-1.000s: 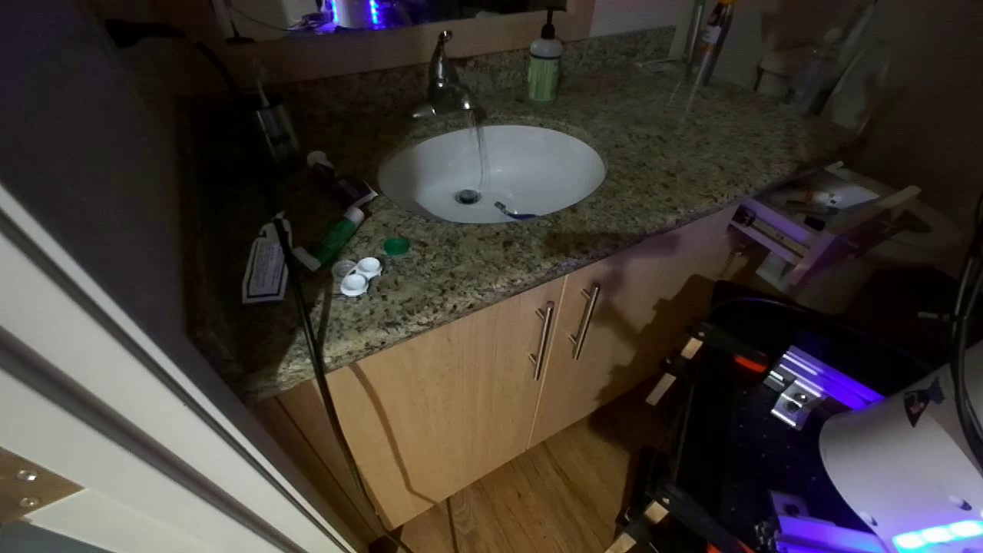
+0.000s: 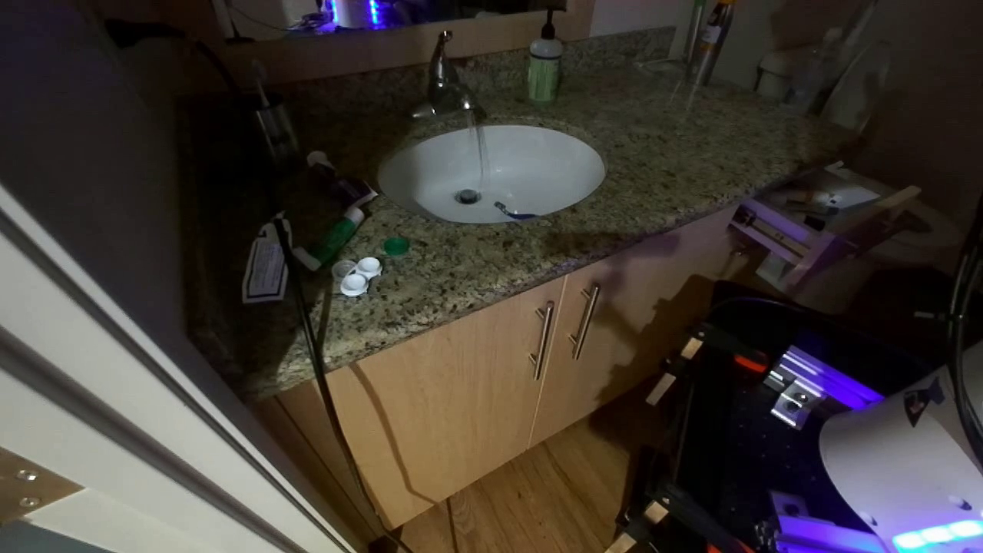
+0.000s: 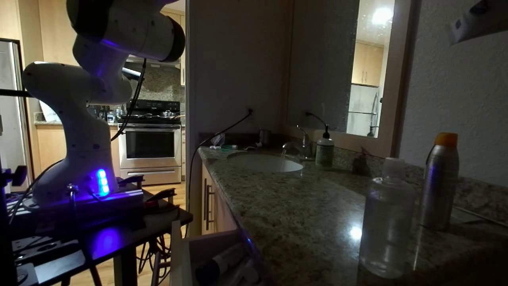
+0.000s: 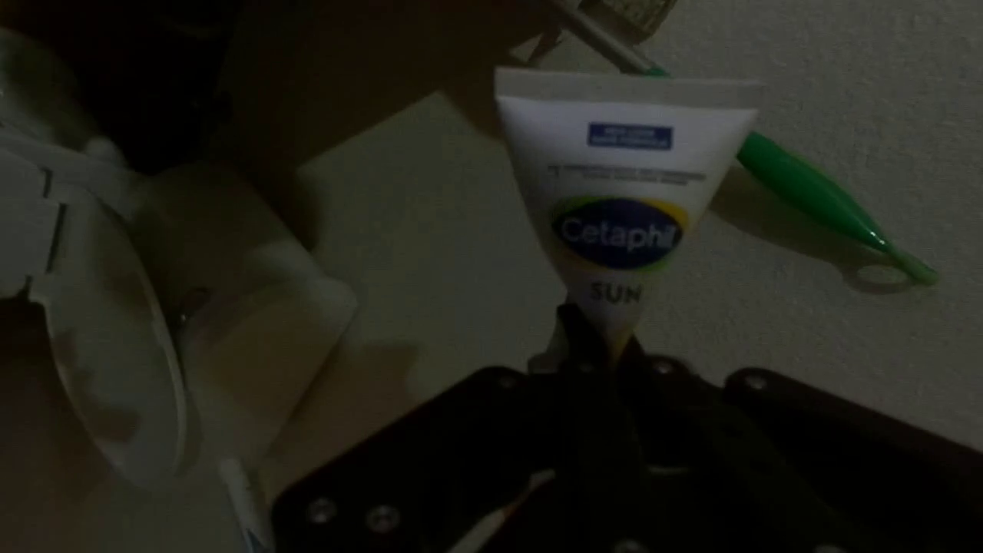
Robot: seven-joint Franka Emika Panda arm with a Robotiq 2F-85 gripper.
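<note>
A white Cetaphil SUN tube (image 4: 619,184) stands out from between the fingers of my gripper in the wrist view. The fingers are shut on its narrow lower end, and its wide crimped end points away from the gripper. Behind the tube, a green-handled item (image 4: 815,193) lies on a pale surface. In neither exterior view can I make out the gripper; the second one shows only part of the arm (image 3: 71,105).
An open drawer (image 2: 811,226) with small items juts from the counter's right end. Water runs from the faucet (image 2: 447,87) into the sink (image 2: 544,166), where a toothbrush (image 2: 513,213) lies. A clear bottle (image 3: 388,224) and a metal bottle (image 3: 440,186) stand on the counter.
Inside the open drawer, the look of the small items differs slightly. The counter, sink and robot base look the same.
</note>
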